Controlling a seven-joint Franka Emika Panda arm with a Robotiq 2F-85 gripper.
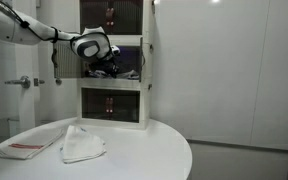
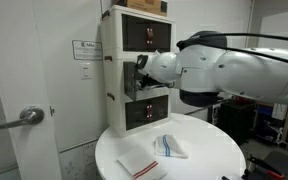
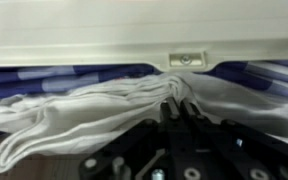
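Note:
In the wrist view my gripper is shut on a white cloth (image 3: 69,112), whose folds bunch up at the fingertips. Behind it lies a blue-and-white striped cloth (image 3: 44,78). Both are inside the middle compartment of the tall white cabinet (image 2: 116,72), which my arm reaches into. Exterior view 1 shows the gripper (image 1: 112,70) at that opening, too small to make out its fingers. On the round white table, a folded white towel (image 1: 82,144) and a white towel with a red stripe (image 1: 29,145) lie apart from the cabinet.
A pale horizontal cabinet edge (image 3: 104,38) crosses just above the cloth in the wrist view. The right side of the white table (image 1: 149,155) is bare. A door with a handle (image 2: 24,117) stands at the left.

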